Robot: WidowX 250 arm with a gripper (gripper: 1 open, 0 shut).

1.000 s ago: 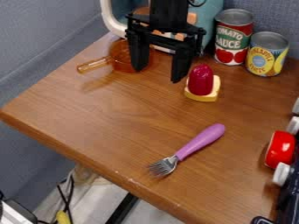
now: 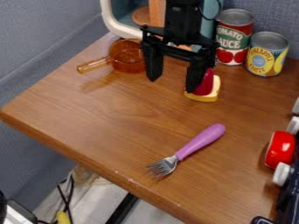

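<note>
My black gripper (image 2: 173, 68) hangs over the back middle of the wooden table (image 2: 105, 149), its two fingers spread wide with nothing seen between them. Its right finger is in front of a red object (image 2: 205, 87) that stands on a yellow piece (image 2: 200, 98), partly hiding it. A purple-handled fork (image 2: 198, 142) lies toward the front middle. An orange translucent pan (image 2: 126, 59) with a handle lies at the back left, behind the left finger.
A tomato can (image 2: 232, 35) and a yellow can (image 2: 267, 54) stand at the back right. A light teal container (image 2: 121, 16) is at the back. Red and dark items (image 2: 279, 150) line the right edge. The left and middle table is mostly clear.
The gripper has moved right and lower, from above and behind the red object to overlapping it in view. The other objects look unmoved.
</note>
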